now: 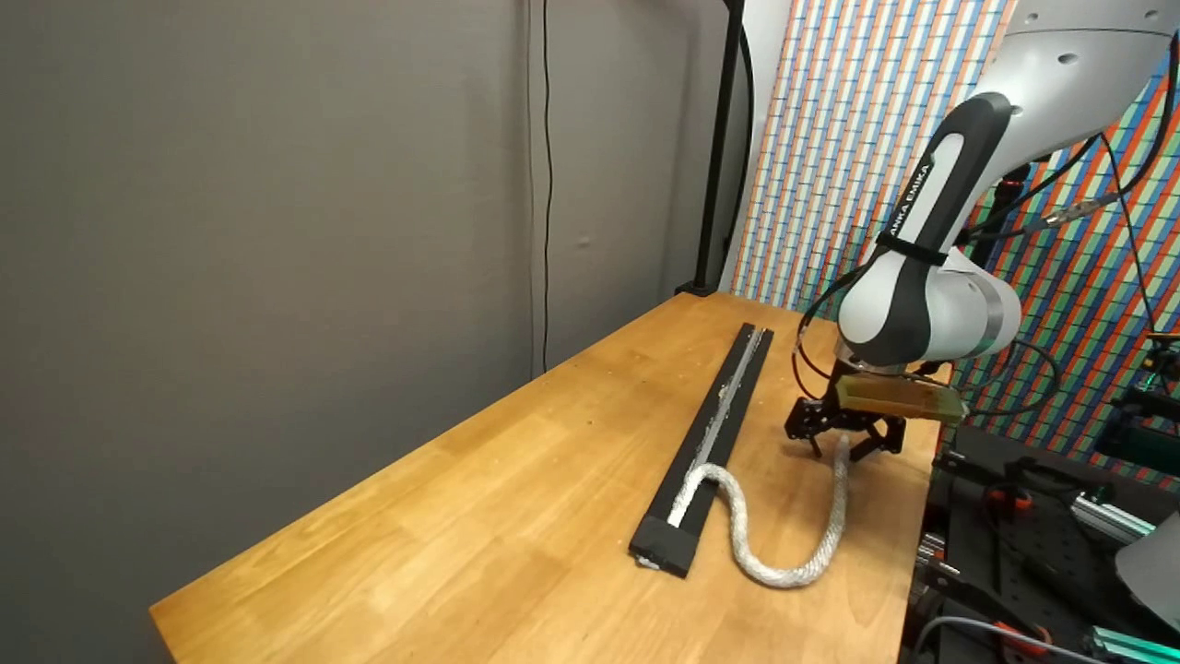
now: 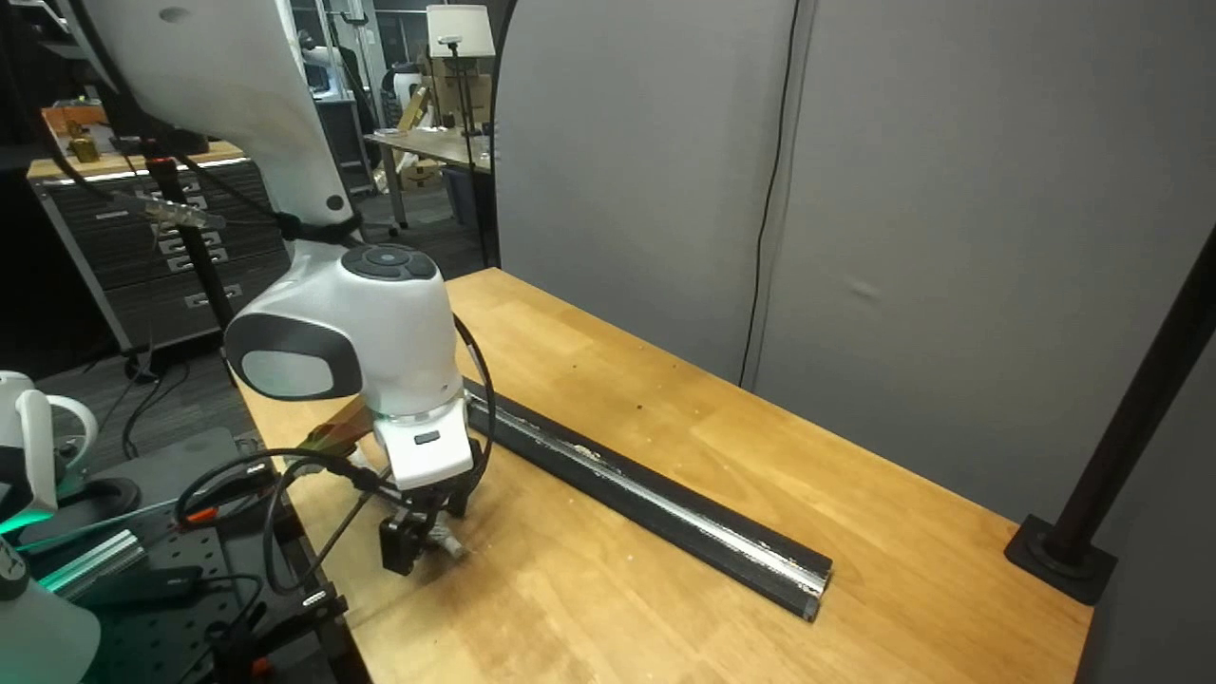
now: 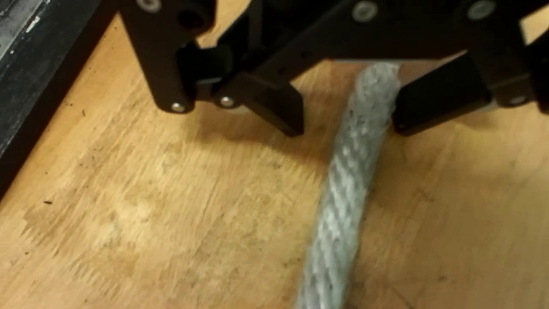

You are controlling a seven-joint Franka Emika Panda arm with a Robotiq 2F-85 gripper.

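Note:
A thick grey-white rope (image 1: 773,575) has one end in the groove of a black channel (image 1: 716,420) on the table. From there it curves in an S, and its other end runs up to my gripper (image 1: 837,453). In the wrist view the rope (image 3: 343,201) passes between the fingers of the gripper, which is part open. The right finger (image 3: 437,95) is at the rope's edge, seemingly touching it; a clear gap separates the left finger (image 3: 283,108) from it. Behind the gripper (image 2: 419,534) in exterior view 2, a short rope tip (image 2: 447,540) shows near the tabletop.
The wooden table (image 1: 465,520) is bare to the left of the channel. A black post (image 2: 1089,490) stands at a table corner. Dark equipment (image 1: 1029,553) lines the table's edge on the arm's side, and cables loop around the wrist.

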